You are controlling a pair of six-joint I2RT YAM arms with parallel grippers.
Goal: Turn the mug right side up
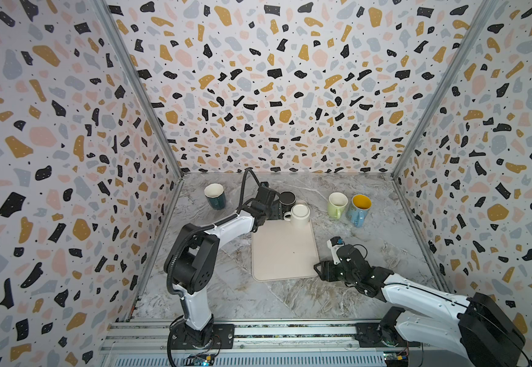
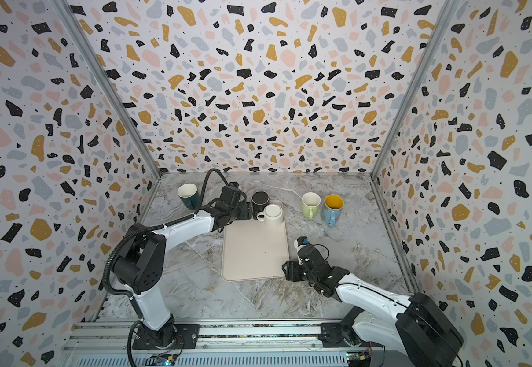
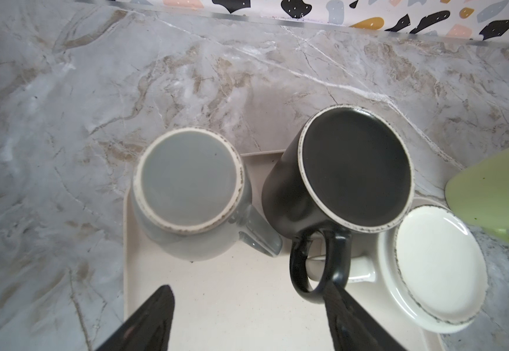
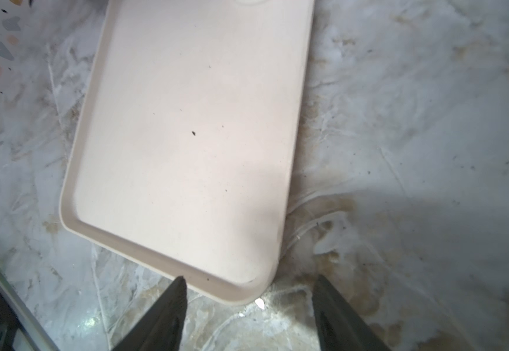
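Note:
Three mugs stand bottom-up at the back of the cream tray (image 3: 207, 298): a grey mug (image 3: 190, 175), a black mug (image 3: 356, 166) and a white mug (image 3: 441, 263). In the left wrist view the black mug's handle hangs toward the camera, over the white mug's handle. My left gripper is open above the tray, empty, with the grey and black mugs beyond its fingertips; in the top left view the arm hides the grey mug. Near the tray's front right corner, my right gripper is open too, nothing between its fingers.
A green mug (image 1: 337, 205) and a blue mug (image 1: 359, 211) with a yellow inside stand upright right of the tray. A teal mug (image 1: 215, 195) stands upright at the back left. The tray's front part is bare, and so is the counter (image 1: 290, 299) before it.

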